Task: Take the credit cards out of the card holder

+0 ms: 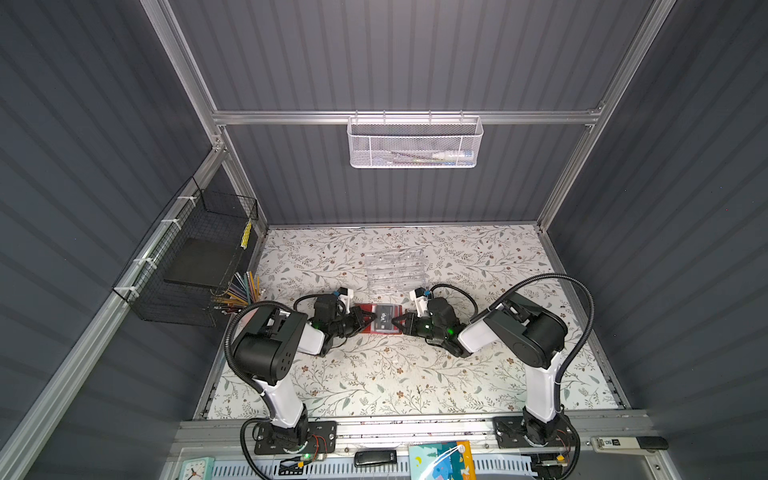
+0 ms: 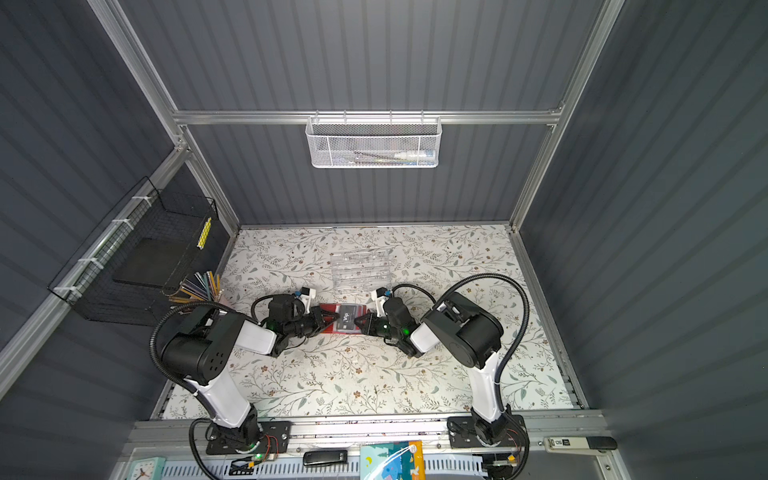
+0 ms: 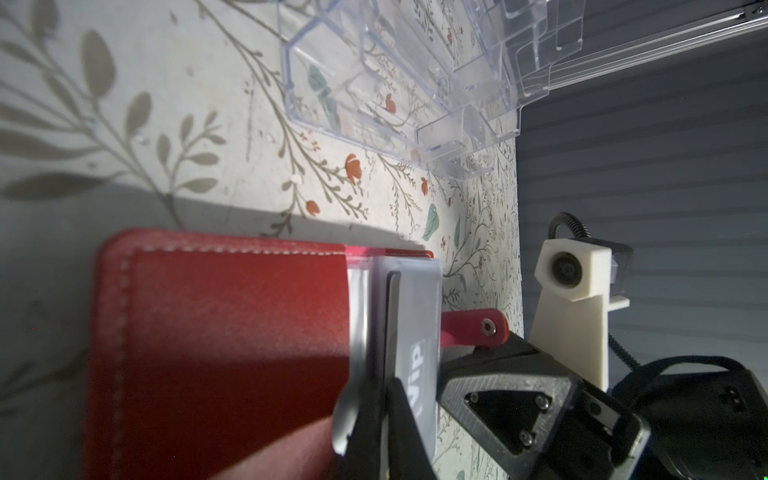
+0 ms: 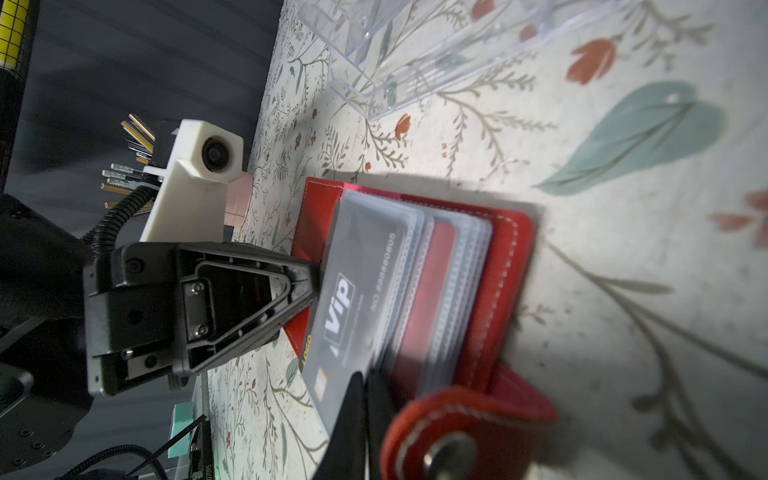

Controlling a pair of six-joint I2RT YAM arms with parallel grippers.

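A red card holder (image 4: 504, 296) lies open on the table, its stack of clear sleeves holding a grey "Vip" card (image 4: 360, 264). My left gripper (image 1: 369, 318) is at the stack's left edge; in the left wrist view its dark fingers (image 3: 400, 424) meet the card's edge, and how far they are apart is unclear. My right gripper (image 1: 400, 322) is at the opposite side of the holder, by the strap with the snap (image 4: 448, 456), its fingertips close together, low against the sleeves.
A clear acrylic tray (image 1: 396, 268) stands just behind the holder. A black wire basket (image 1: 192, 264) and pencils (image 1: 240, 292) are at the left wall. The table's front half and far right are clear.
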